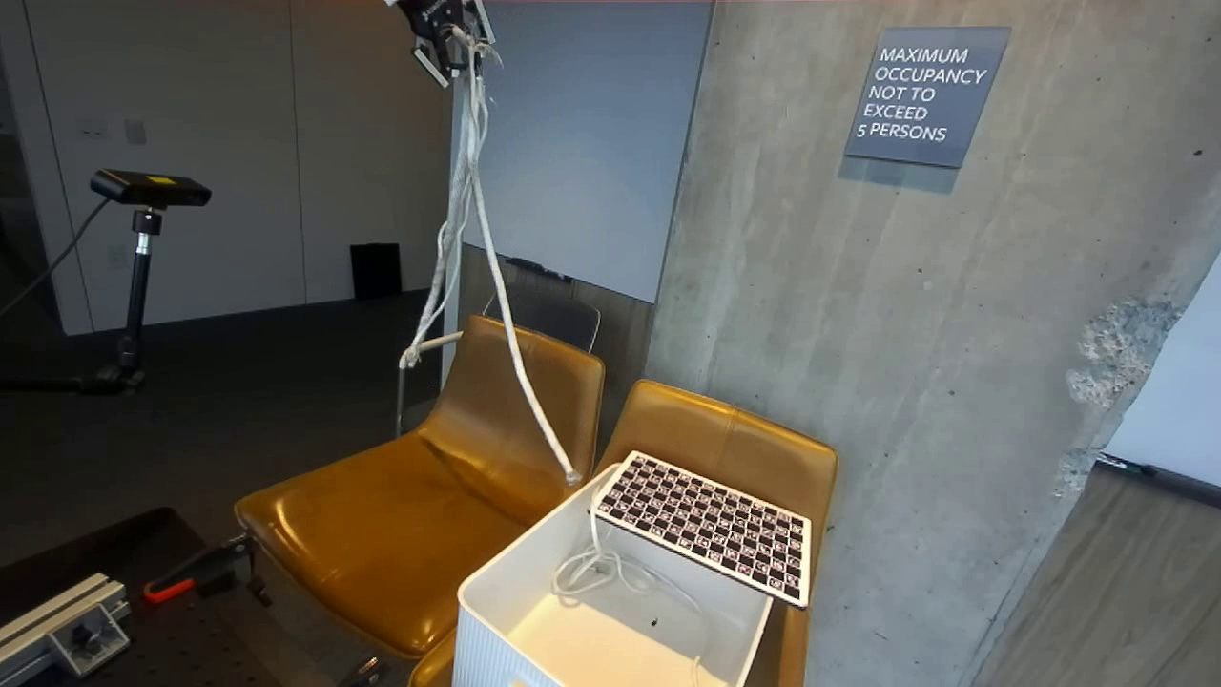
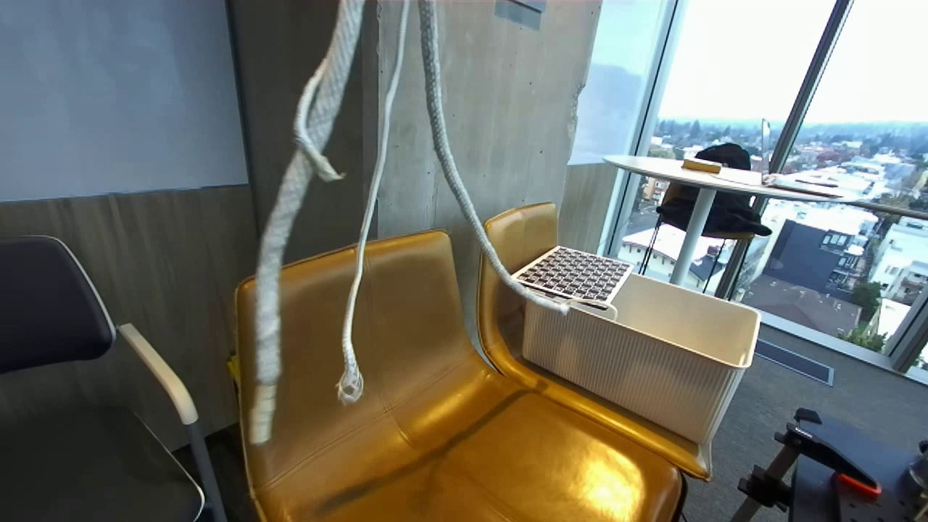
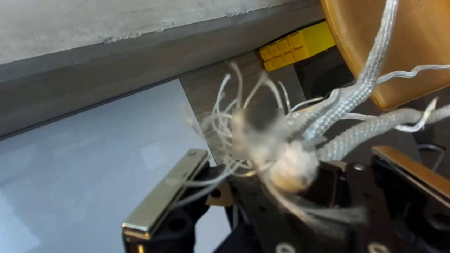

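Note:
High at the top edge of exterior view 1, my gripper (image 1: 466,44) is shut on the frayed end of a bundle of white ropes (image 1: 453,206). Their loose strands and knotted head (image 3: 295,166) cover the fingertips in the wrist view. Below it the ropes splay apart. In exterior view 2 a thick one (image 2: 291,196) dangles at left, a thin one (image 2: 372,200) ends before the tan chair back, and another (image 2: 448,165) slants to the right. That last one's tip lies at the rim of the white bin (image 2: 626,357). A thin white cord (image 1: 589,567) lies inside the bin.
Two tan chairs (image 1: 401,504) stand side by side, with the bin on one. A checkered board (image 1: 710,527) rests across the bin's back corner. At left stands a camera on a post (image 1: 139,286); a dark chair (image 2: 43,304) is behind.

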